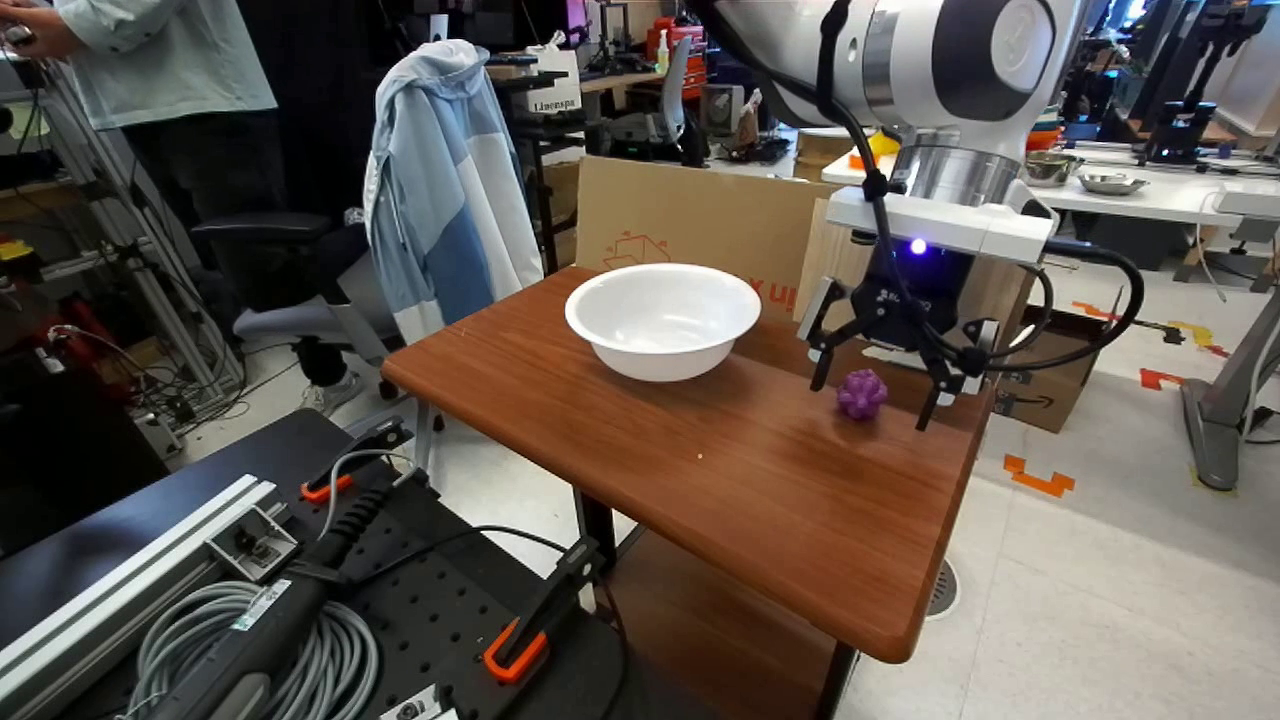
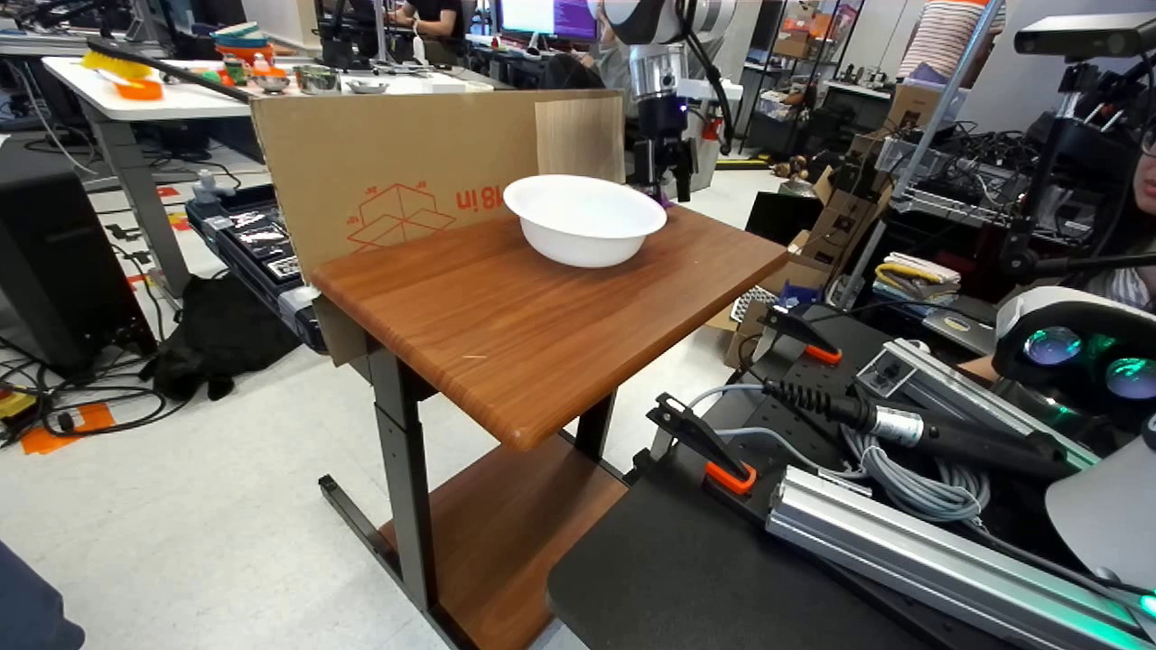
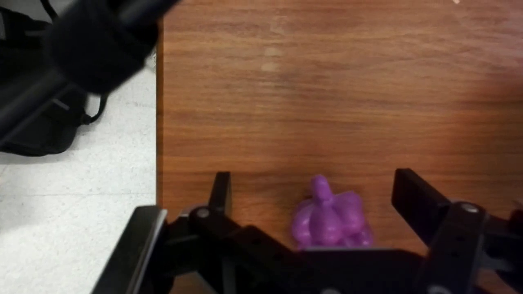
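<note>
A knobbly purple object with a short stem [image 3: 329, 218] rests on the brown tabletop, its lower part cut off by the gripper body in the wrist view. My gripper [image 1: 873, 402] is open around and above it, one finger to each side, with clear gaps and no contact visible. In the wrist view the finger pads [image 3: 222, 192] stand wide apart. Exterior view 2 shows only a sliver of the purple object, low by the gripper [image 2: 666, 190] behind the bowl. The white bowl [image 1: 663, 314] sits upright and looks empty from exterior view 1.
Bare wood covers the front of the table [image 1: 768, 492]. Cardboard [image 1: 696, 216] stands along its back edge. The table's edge runs close by the gripper, with floor beyond. A cable [image 1: 1128, 306] loops off the wrist.
</note>
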